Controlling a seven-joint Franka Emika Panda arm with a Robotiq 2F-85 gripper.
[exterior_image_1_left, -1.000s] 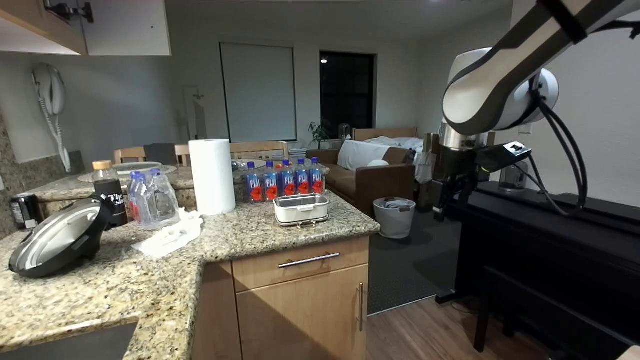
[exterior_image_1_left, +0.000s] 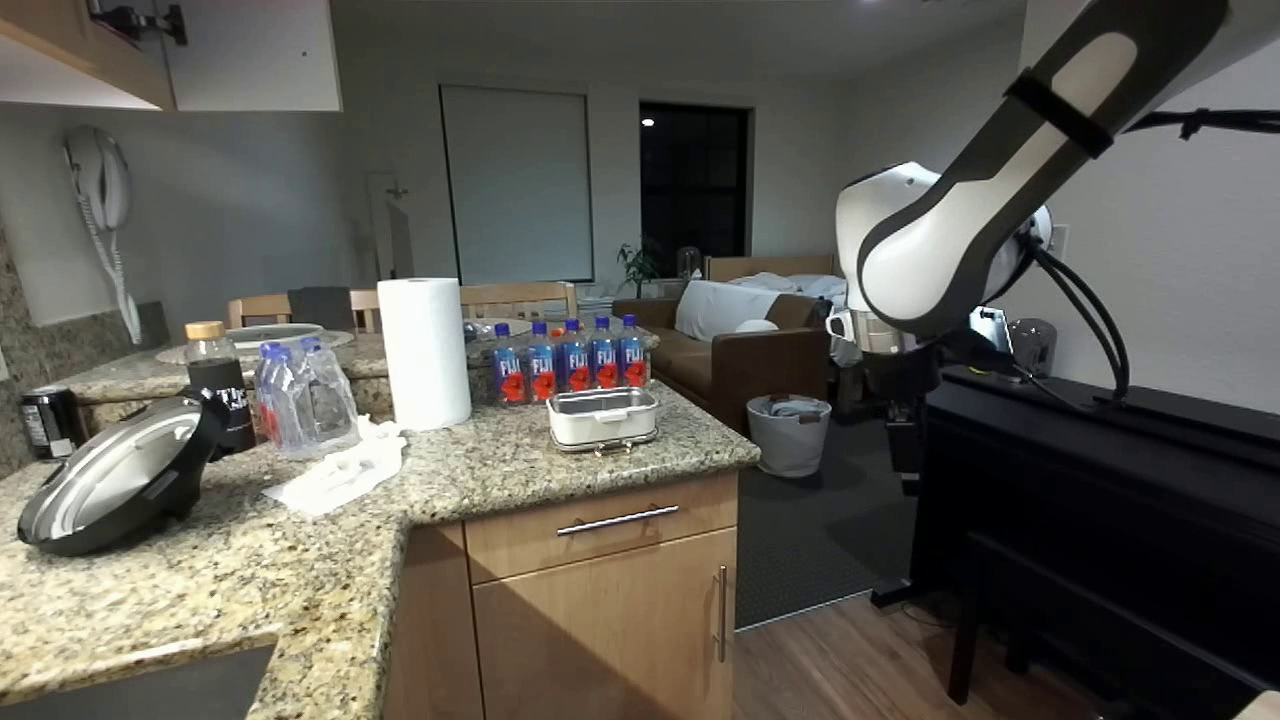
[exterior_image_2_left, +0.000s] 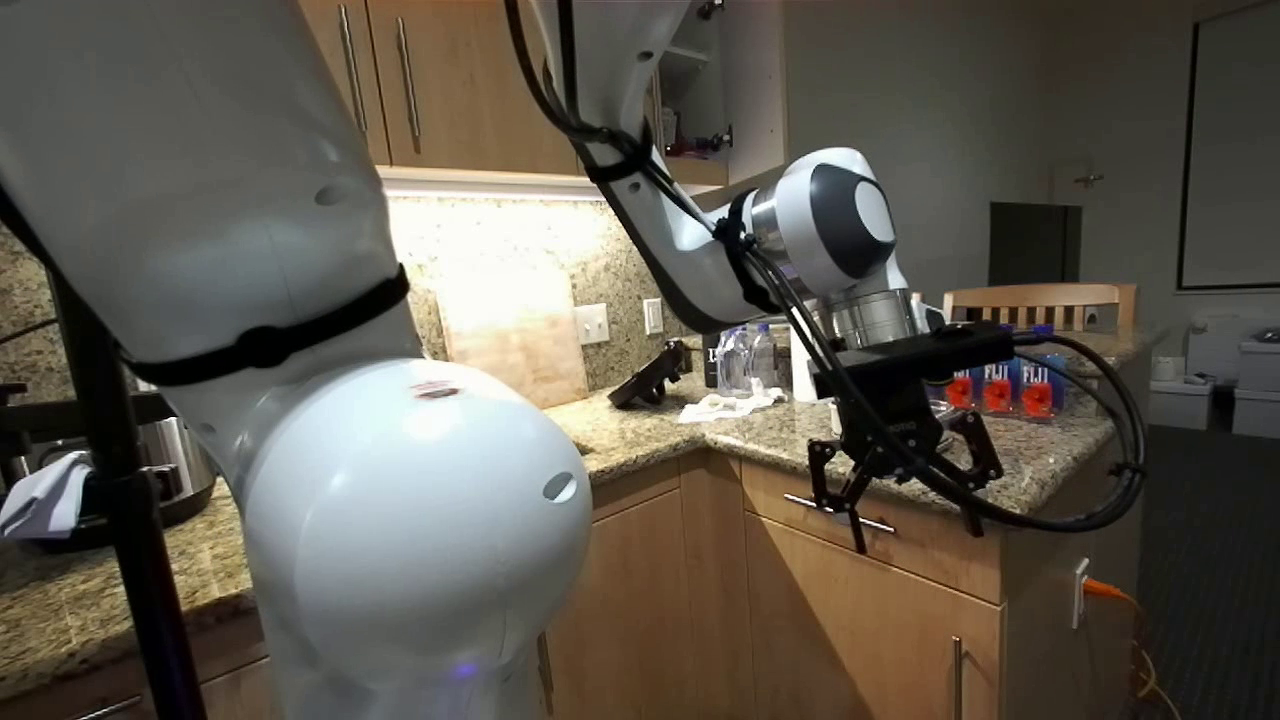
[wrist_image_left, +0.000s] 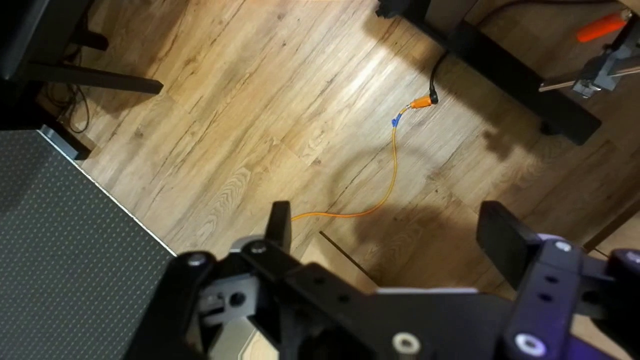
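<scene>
My gripper (exterior_image_2_left: 918, 538) hangs in the air with its fingers spread apart, clear of the counter in exterior view 1. In the wrist view, a wide gap separates the two black fingertips (wrist_image_left: 279, 225), and only floor shows between them. A white lunch box (exterior_image_1_left: 603, 418) stands on the counter near its right end. Behind it is a row of several FIJI water bottles (exterior_image_1_left: 576, 362). To their left a paper towel roll (exterior_image_1_left: 426, 355) stands upright.
A tilted black lid (exterior_image_1_left: 126, 474), crumpled paper towel (exterior_image_1_left: 348, 468) and clear empty bottles (exterior_image_1_left: 306, 400) occupy the counter's left part. A black piano (exterior_image_1_left: 1116, 480) stands at the right. An orange cable (wrist_image_left: 394, 162) lies on the wooden floor.
In exterior view 1 the arm has moved left and its elbow-side link sits lower. The gripper has turned and come down somewhat. Nothing on the counter has moved.
</scene>
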